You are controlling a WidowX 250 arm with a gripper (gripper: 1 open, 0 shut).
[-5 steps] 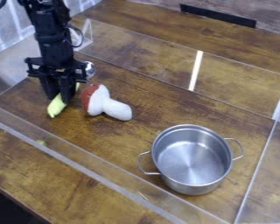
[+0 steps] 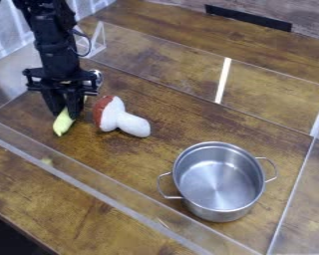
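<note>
My black gripper [image 2: 61,96] reaches down at the left side of the table, its fingers around or just over a pale yellow-green elongated object [image 2: 64,122]; whether it grips it is hard to tell. A red-and-white mushroom-like toy [image 2: 127,121] lies just right of the gripper. A silver two-handled pot [image 2: 218,182] stands at the lower right.
Clear panels or edging [image 2: 149,235] border the wooden work surface. The middle and back of the table [image 2: 175,70] are free, with a thin white strip toward the back right.
The gripper has shifted very slightly to the left over the yellow-green object. The toy and pot stay in place.
</note>
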